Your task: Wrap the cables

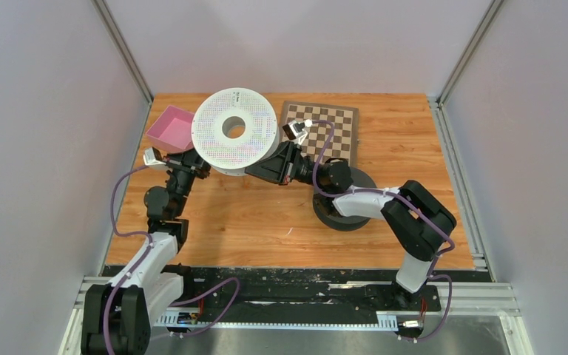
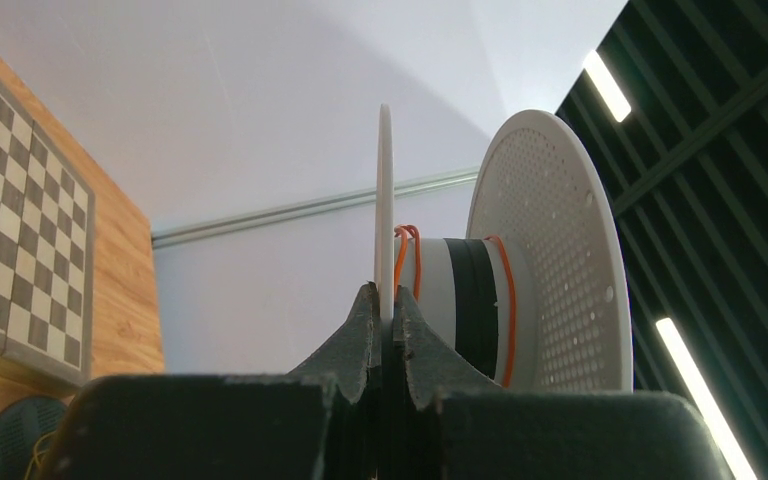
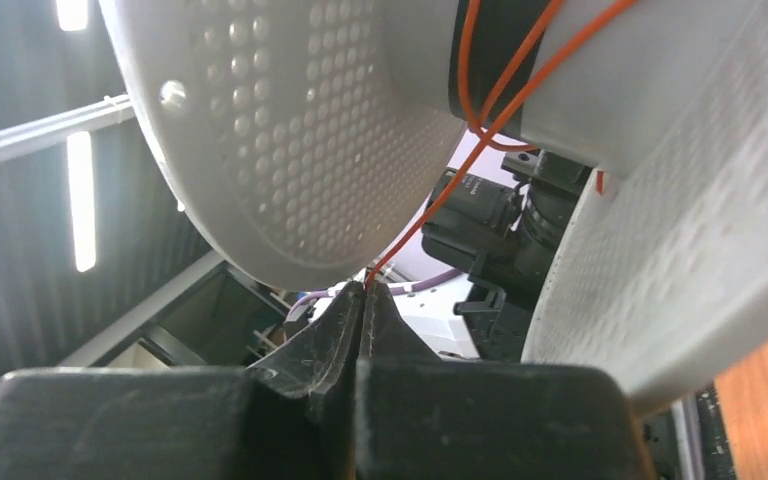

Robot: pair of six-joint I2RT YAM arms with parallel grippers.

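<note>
A large white spool (image 1: pixel 211 129) with perforated flanges is held up off the table. My left gripper is shut on the thin rim of one flange, seen edge-on in the left wrist view. Orange cable (image 3: pixel 505 115) loops around the spool's core, beside a black band (image 2: pixel 472 305). One strand runs from the core down to the tips of my right gripper, which is shut on it. From above, this right gripper (image 1: pixel 250 171) is close against the spool's lower right edge; its fingertips are partly hidden there.
A pink bin (image 1: pixel 168 129) stands behind the left arm. A chessboard (image 1: pixel 344 137) lies at the back, right of the spool. Under the right arm sits a dark round base (image 1: pixel 349 222). The table's front middle (image 1: pixel 266 237) is clear.
</note>
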